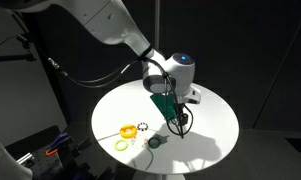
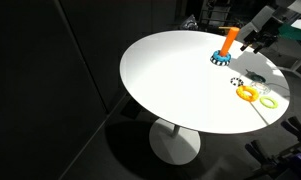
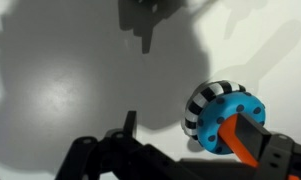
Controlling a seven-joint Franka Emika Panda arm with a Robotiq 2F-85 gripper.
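Note:
An orange post (image 2: 230, 41) stands upright on a blue dotted ring (image 2: 221, 56) with a black-and-white striped edge. My gripper is open above the table, its fingers wide apart. From the wrist, the blue dotted ring (image 3: 226, 112) lies partly between the fingers, toward the right one; the orange post (image 3: 240, 146) is partly covered by that right finger. Whether they touch cannot be told. In exterior view 1 my gripper (image 1: 178, 122) hangs low over the table's middle and mostly hides the post and ring.
Loose rings lie on the round white table (image 2: 160, 75): an orange one (image 2: 248, 93), a yellow-green one (image 2: 269, 102), a black-and-white beaded one (image 2: 237, 81), a dark green one (image 1: 155, 142) and a clear one (image 1: 137, 140). Much of the tabletop is bare.

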